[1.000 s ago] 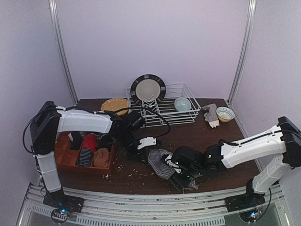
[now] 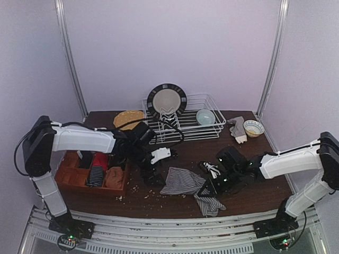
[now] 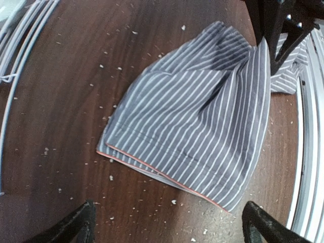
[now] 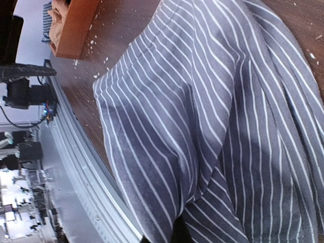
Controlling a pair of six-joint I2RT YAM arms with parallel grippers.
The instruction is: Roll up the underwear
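Grey underwear with white stripes lies on the dark table between my arms, partly folded, its orange-trimmed edge toward the left gripper in the left wrist view. My right gripper is shut on a pinched fold of it. In the left wrist view that fold rises to the right fingertips, and in the right wrist view the striped cloth runs down into them. My left gripper stands open just off the trimmed edge, only bare table between its fingers.
Left of the cloth stands a brown divided box with rolled clothes in it. A white dish rack with a plate and bowl is behind. A patterned bowl and a grey cloth lie back right. Crumbs dot the table.
The right gripper has moved right, drawing its pinch of cloth along, so the underwear looks more stretched out. My left gripper has backed off leftward, apart from the cloth.
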